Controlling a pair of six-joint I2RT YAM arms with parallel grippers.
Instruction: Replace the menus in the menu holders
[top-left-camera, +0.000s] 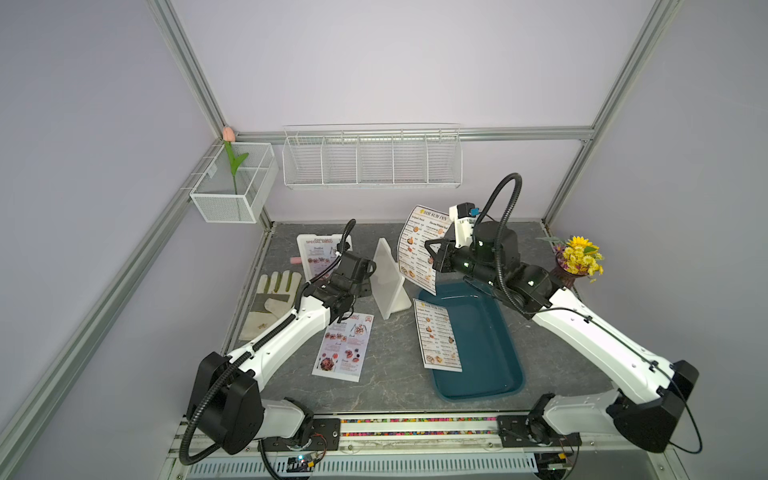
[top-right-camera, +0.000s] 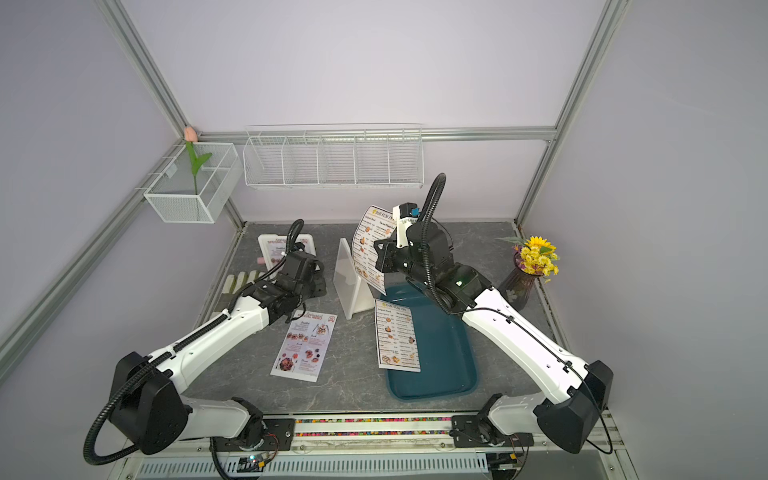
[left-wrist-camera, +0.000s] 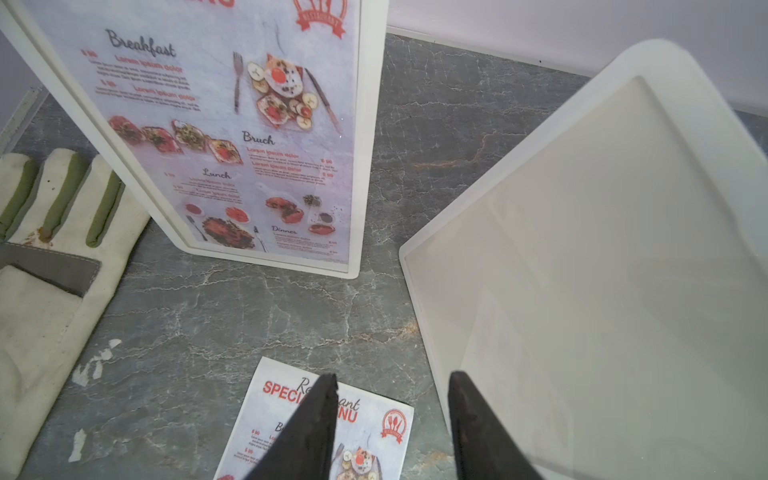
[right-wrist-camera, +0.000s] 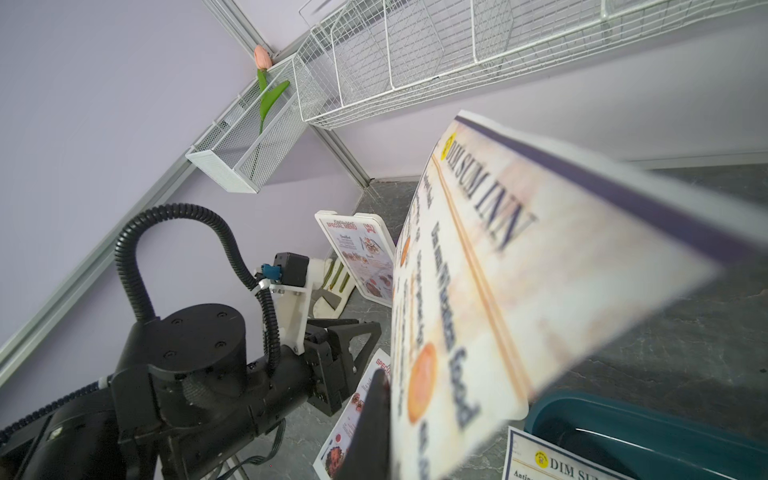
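A curved Dim Sum Inn menu (top-left-camera: 421, 246) hangs in the air, its edge pinched by my shut right gripper (top-left-camera: 433, 249). Just left of it stands a white menu holder (top-left-camera: 387, 280), whose face in the left wrist view is blank. My left gripper is part open left of that holder, nothing between its fingers. Another holder (left-wrist-camera: 369, 160) at the back left carries a Special Menu (left-wrist-camera: 240, 152). One more Special Menu sheet (top-left-camera: 344, 346) lies flat on the table. A second Dim Sum menu (top-left-camera: 437, 336) rests across the left rim of the teal tray.
The teal tray (top-left-camera: 518, 364) takes up the right of the table. Cream gloves (top-left-camera: 260, 316) lie at the left edge, and a vase of yellow flowers (top-left-camera: 581, 257) stands at the right. Wire baskets (top-left-camera: 373, 158) hang at the back.
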